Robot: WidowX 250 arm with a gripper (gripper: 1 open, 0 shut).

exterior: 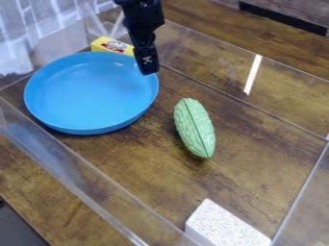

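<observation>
My black gripper [144,60] hangs at the top centre, open, just above the back right rim of a blue plate [88,91]. Behind it, partly hidden by the gripper, lies a small yellow box [111,44]. A green bumpy oblong vegetable [194,128] lies on the wooden table to the right of the plate.
A white speckled block [226,226] lies at the front right. Clear plastic walls edge the work area, with a pale translucent sheet at the back left. The wooden table [270,115] is otherwise bare on the right.
</observation>
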